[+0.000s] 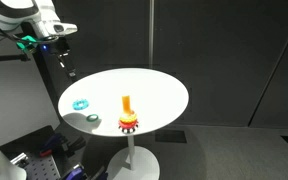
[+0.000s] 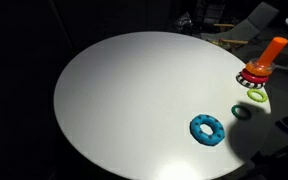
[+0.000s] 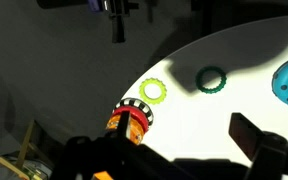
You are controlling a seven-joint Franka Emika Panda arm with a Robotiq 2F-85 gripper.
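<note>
A stack of rings [image 1: 129, 122] with an orange post on top stands upright near the round white table's edge. The stack shows orange, red and black-and-white striped rings [image 2: 253, 77]. Beside it lies a yellow-green ring [image 3: 153, 91]. A dark green ring [image 3: 211, 80] is a little farther along, then a larger blue ring [image 2: 206, 130] with dark spots. My gripper [image 1: 71, 75] hangs above the table's left side, clear of every ring. In the wrist view its dark fingers [image 3: 252, 138] stand wide apart, and nothing is held between them.
The white table [image 2: 134, 90] is bare over most of its middle and far side. In exterior view 2 a chair [image 2: 246, 30] stands beyond the table. Dark equipment lies on the floor at the table's near left.
</note>
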